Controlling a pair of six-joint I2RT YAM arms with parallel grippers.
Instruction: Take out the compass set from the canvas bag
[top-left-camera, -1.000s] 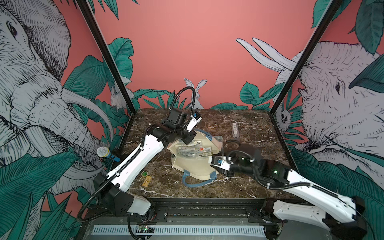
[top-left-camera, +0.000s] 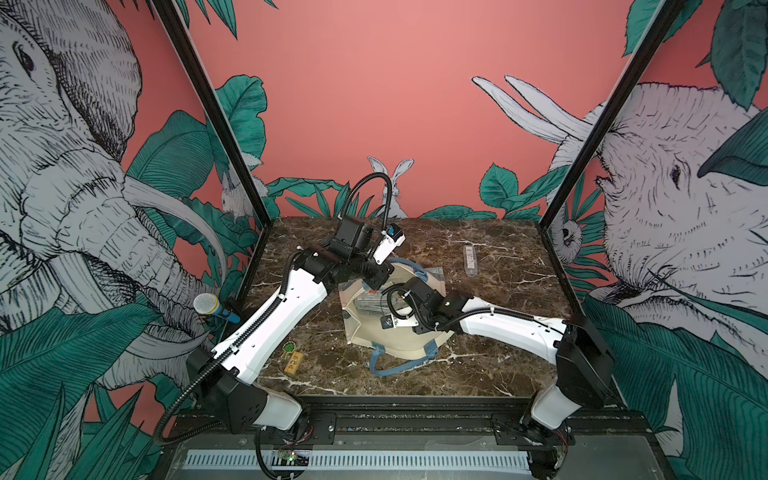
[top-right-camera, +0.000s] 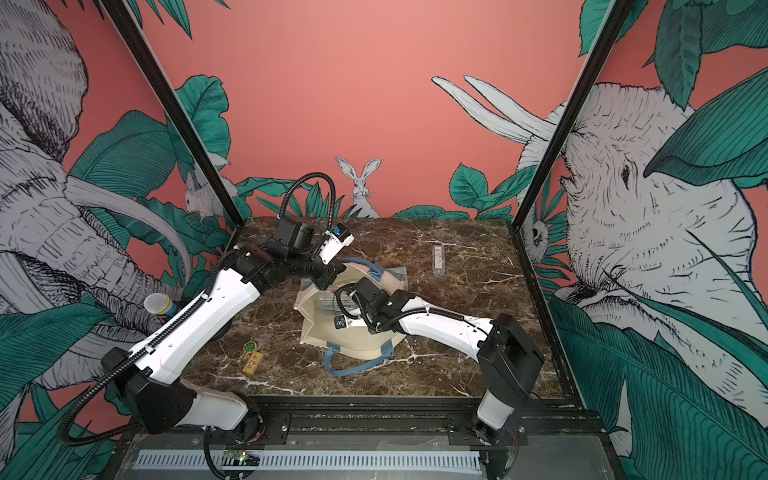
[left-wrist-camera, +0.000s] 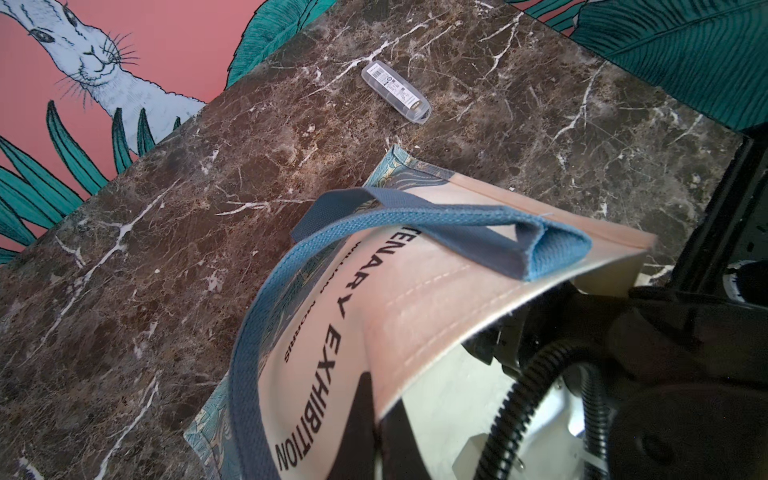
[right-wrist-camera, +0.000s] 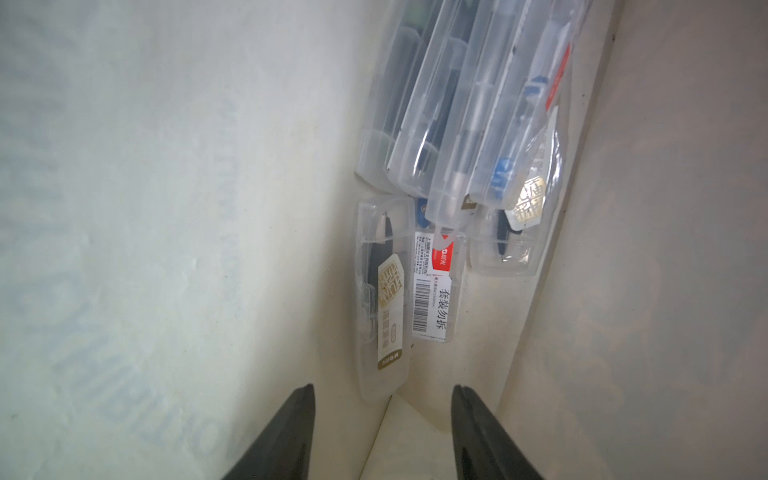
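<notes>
The cream canvas bag (top-left-camera: 362, 330) with blue handles stands with its mouth spread in the middle of the table. Several clear plastic compass sets lie inside it; one compass set (right-wrist-camera: 384, 304) with a gold label is nearest my right gripper. That gripper is inside the bag, fingers apart, with nothing between them; the near set lies just beyond its fingertips. At the bag's far edge, my left gripper is shut on the thin canvas rim. In the top views my right arm hides part of the bag's inside.
One clear plastic case (top-left-camera: 470, 261) lies alone on the marble table, behind and right of the bag. A small yellow block (top-left-camera: 293, 362) and a green round item (top-left-camera: 289, 347) sit at front left. The back right of the table is mostly free.
My right arm has swung left from beside the bag, and its gripper has gone down into the bag's mouth. The bag's near side has shifted slightly right. The left arm holds its place.
</notes>
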